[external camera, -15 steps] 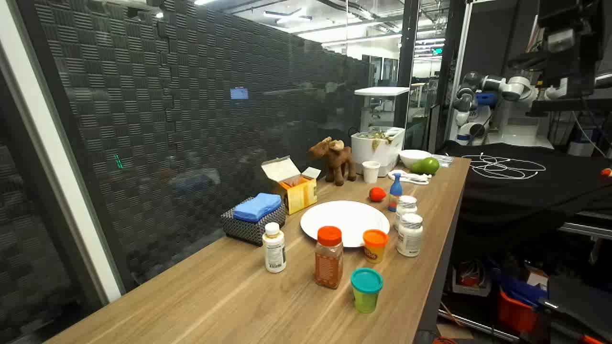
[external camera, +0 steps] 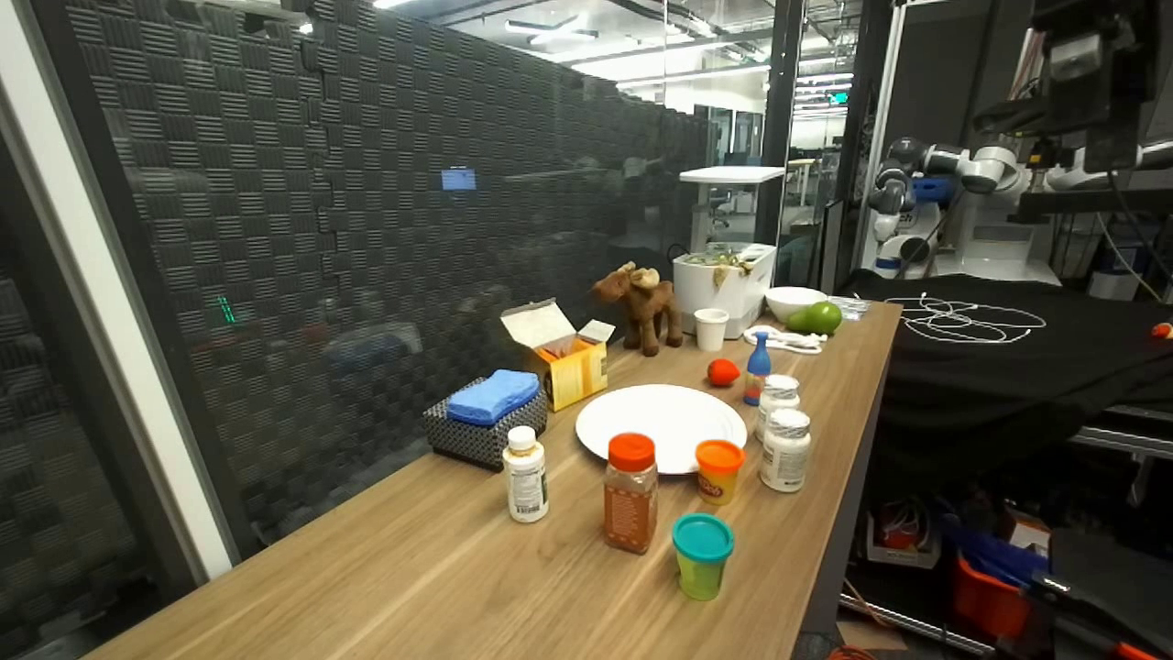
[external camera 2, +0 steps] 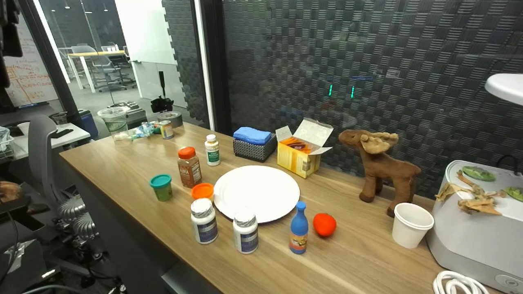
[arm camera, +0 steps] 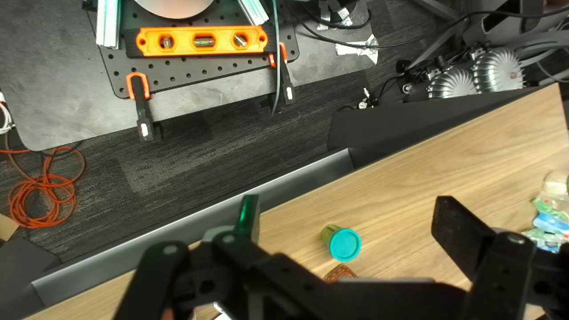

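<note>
My gripper is open, its two dark fingers wide apart, high over the table's front edge. Between and below them in the wrist view stands the green tub with a teal lid (arm camera: 344, 245), well out of reach of the fingers. A red-capped spice jar (external camera 2: 189, 167) is beside that tub. The orange-lidded tub (external camera: 719, 471) touches or nearly touches the white plate (external camera 2: 257, 193). Two white pill bottles (external camera 2: 204, 221) are close to the front edge, near a blue bottle (external camera 2: 299, 229) and a red ball-like object (external camera 2: 324, 224). Another white bottle (external camera: 525, 475) is left of the jar.
Along the back are a black basket with blue cloth (external camera: 495, 397), an open yellow box (external camera 2: 300, 156), a brown moose toy (external camera 2: 385, 169), paper cups (external camera 2: 412, 224) and a white planter (external camera: 720, 286). The near left tabletop (external camera: 418, 583) is bare.
The dark arm part at the top right of exterior view 1 has shifted slightly. Objects on the table have stayed in place.
</note>
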